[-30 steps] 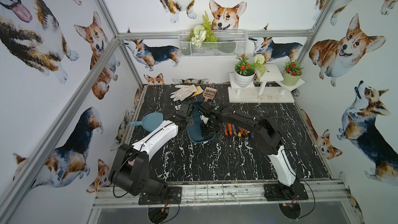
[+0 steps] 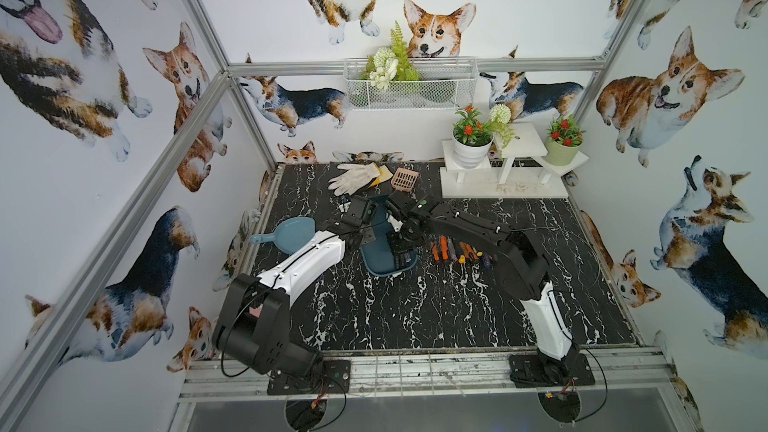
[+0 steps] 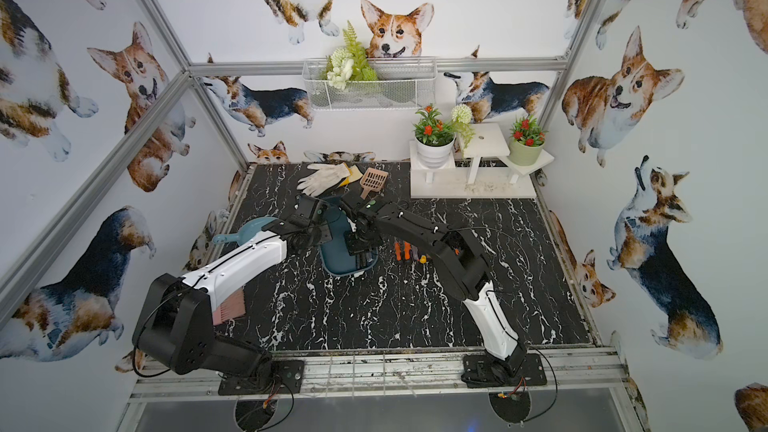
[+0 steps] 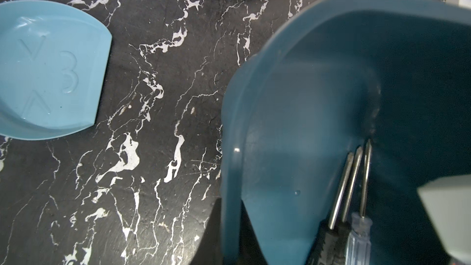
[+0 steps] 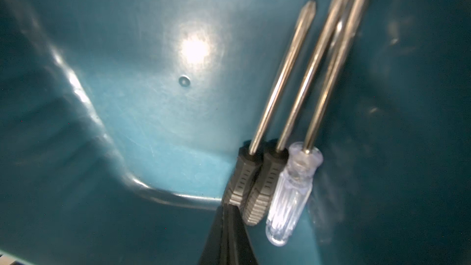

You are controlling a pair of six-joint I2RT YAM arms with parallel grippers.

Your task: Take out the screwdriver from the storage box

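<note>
Inside the blue storage box [image 4: 304,117] three screwdrivers lie side by side along one wall. Two have black handles: the left black-handled screwdriver [image 5: 243,174] and the middle black-handled screwdriver [image 5: 267,181]. The third is a clear-handled screwdriver [image 5: 292,191]. My right gripper is shut with nothing between its fingers; its tips overlap the lower end of the left black handle in the right wrist view, and that handle lies outside them. My left gripper is shut on the box's rim, one finger each side of the wall.
A light blue dustpan [image 4: 49,68] lies left of the box. Behind are white gloves [image 2: 353,178] and a pink slotted scoop [image 2: 405,180]. Several orange-handled tools [image 2: 444,248] lie to the right. The front of the black marbled table [image 2: 448,312] is clear except for a pink item at the left.
My right gripper missed the left black-handled screwdriver, and its fingers closed on nothing. The right gripper sits higher above the screwdrivers. The screwdrivers still lie in the box. The left gripper keeps its hold on the rim.
</note>
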